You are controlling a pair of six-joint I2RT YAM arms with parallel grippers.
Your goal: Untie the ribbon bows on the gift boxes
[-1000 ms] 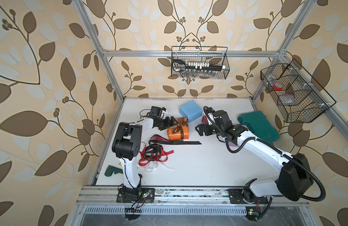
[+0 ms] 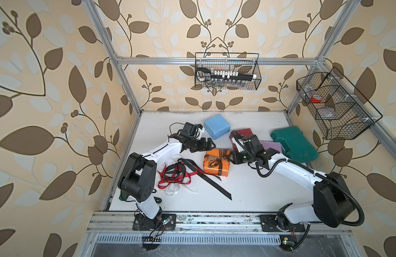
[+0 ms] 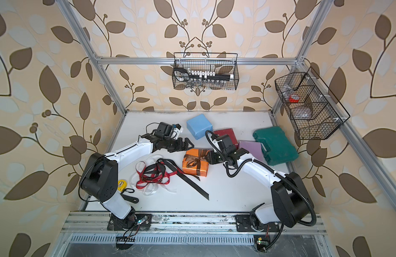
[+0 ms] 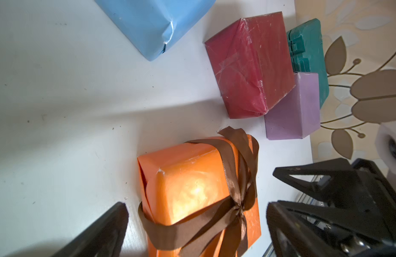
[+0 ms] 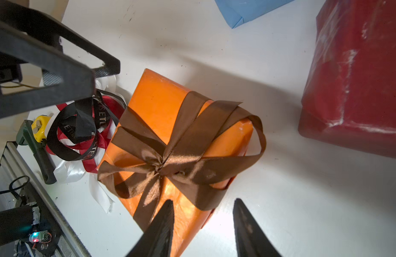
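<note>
An orange gift box (image 2: 215, 169) stands mid-table, tied with a brown ribbon bow (image 5: 161, 165). The bow's knot is drawn tight, with loops and tails spread over the top in both wrist views. My left gripper (image 2: 209, 144) is at the box's back left corner, fingers wide apart, nothing between them. On the box's right side my right gripper (image 2: 233, 157) has its fingers (image 5: 161, 233) apart, with a narrower gap. In its wrist view a ribbon loop (image 5: 210, 192) lies just ahead of that gap, not gripped.
Loose black, red and white ribbons (image 2: 176, 173) lie left of the box. Behind are blue (image 2: 216, 126) and dark red (image 5: 360, 81) boxes without ribbons. A purple box (image 3: 250, 150) and a green case (image 2: 294, 143) stand to the right. The front right of the table is bare.
Over the last second the orange box moved right and forward, and the black ribbon strip swung forward. The left gripper followed the box. The right gripper came forward to its right side.
</note>
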